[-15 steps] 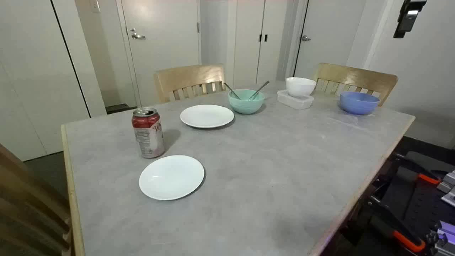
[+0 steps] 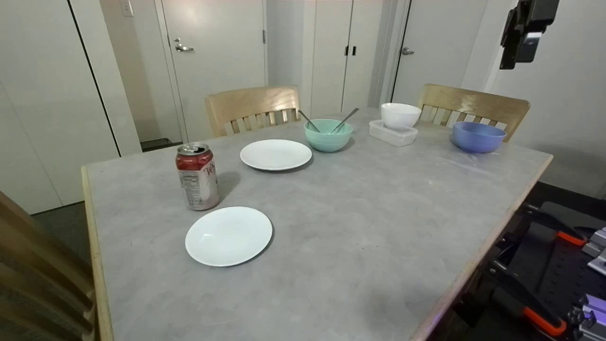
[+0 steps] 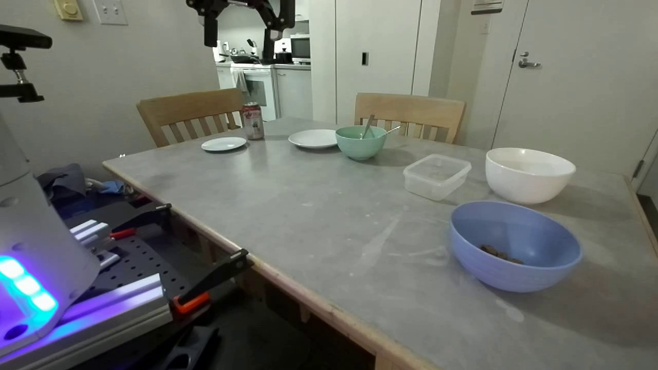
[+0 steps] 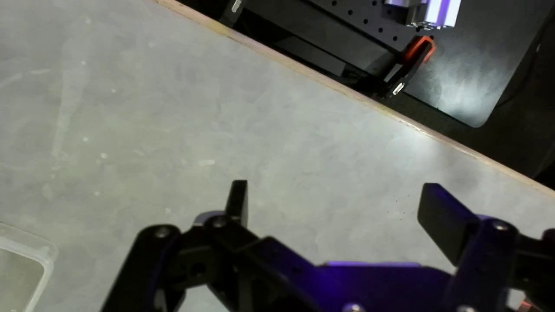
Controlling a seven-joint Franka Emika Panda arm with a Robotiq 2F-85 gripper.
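High above the table hangs my gripper (image 3: 240, 52), its two fingers wide apart with nothing between them. Bare grey tabletop shows through the gap in the wrist view, where the gripper looks down. A red and white can (image 2: 197, 177) stands upright beside a small white plate (image 2: 228, 236). Farther back are a larger white plate (image 2: 276, 154) and a mint green bowl (image 2: 328, 136) with two utensils leaning in it. At the table's other end a blue bowl (image 3: 515, 246) holds some small brown pieces, close to a white bowl (image 3: 528, 176) and a clear plastic container (image 3: 436, 176).
Wooden chairs (image 2: 253, 109) stand around the table. Along one side, clamps (image 3: 209, 283) grip the table's edge beside the robot's base (image 3: 37, 259). The middle of the grey tabletop (image 2: 352, 216) is free.
In exterior view 1 my gripper has come lower and a little to the left, with more of it showing. The dishes and the can have stayed put.
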